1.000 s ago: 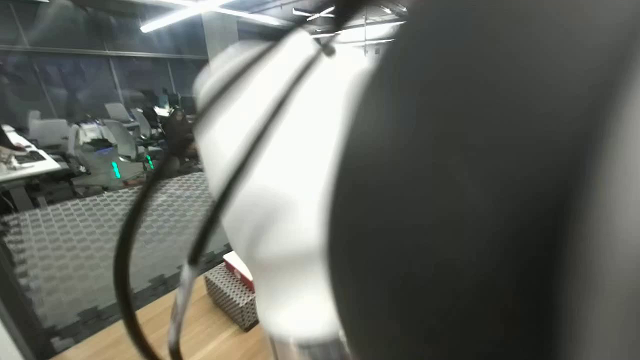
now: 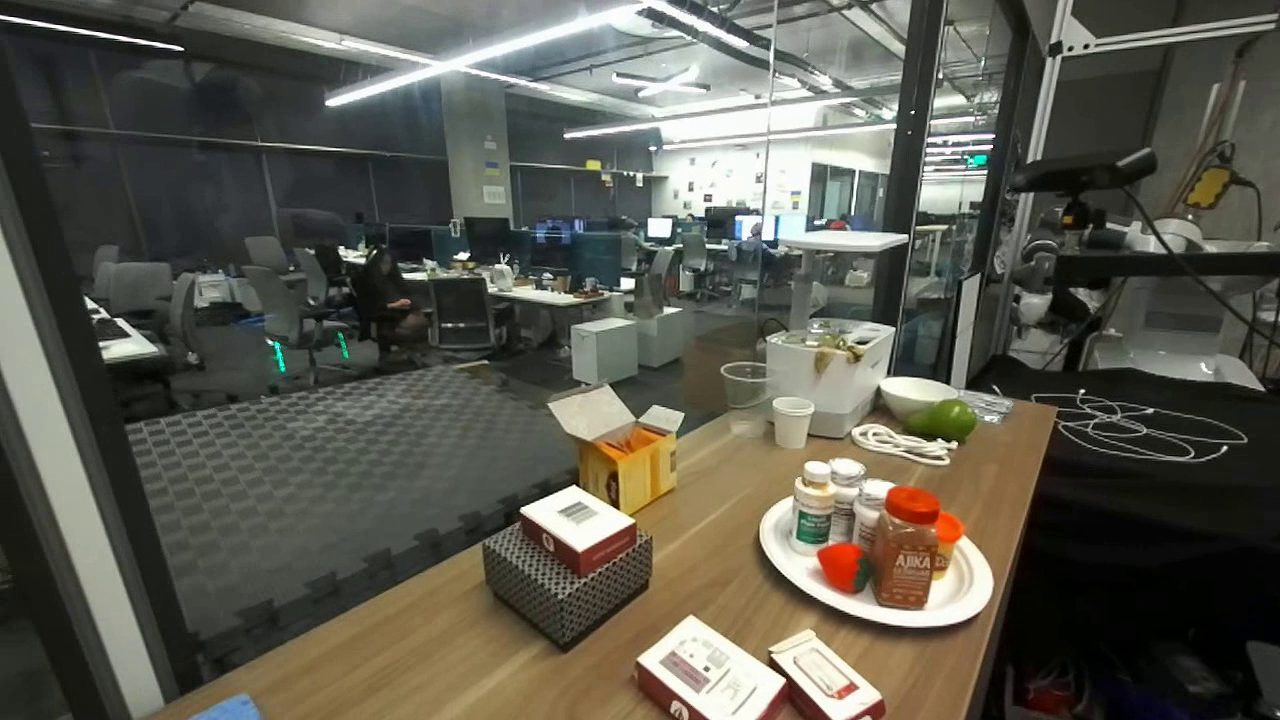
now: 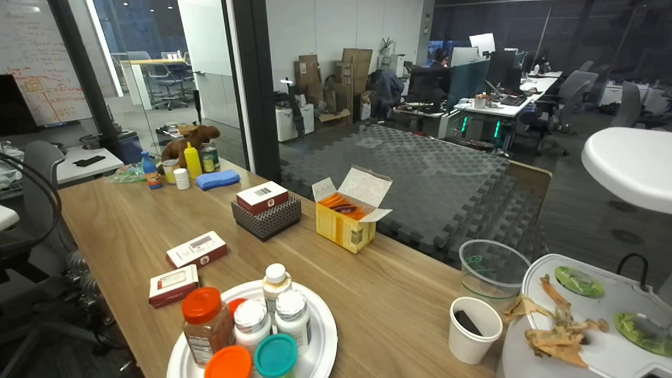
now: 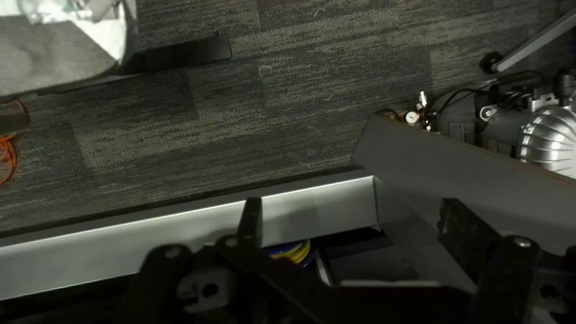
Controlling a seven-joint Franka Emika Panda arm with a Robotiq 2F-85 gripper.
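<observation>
In the wrist view my gripper stands open, its dark fingers wide apart and nothing between them. Beneath it are carpet and a grey metal edge, not the wooden table. Exterior view 2 shows only part of the arm and its cables, at the left edge. On the table, a white plate [image 2: 786,578] holds several bottles, a red-lidded jar [image 2: 902,566] and a red strawberry-like item [image 2: 845,568]. A red-and-white box [image 2: 578,528] rests on a patterned black box [image 2: 564,590]. Behind them is an open yellow box [image 2: 631,470] with orange packets inside. Two more small boxes [image 2: 710,672] lie in front.
A white cup [image 3: 473,331], a clear container [image 3: 494,268] and a white appliance [image 2: 828,372] stand toward one end. A blue cloth [image 3: 218,179] and a yellow bottle [image 3: 192,160] are at the other. Bare tabletop [image 3: 384,296] lies between the yellow box and the cup.
A second ago the white-and-black arm and its cables filled much of exterior view 1. The camera's framing has shifted too.
</observation>
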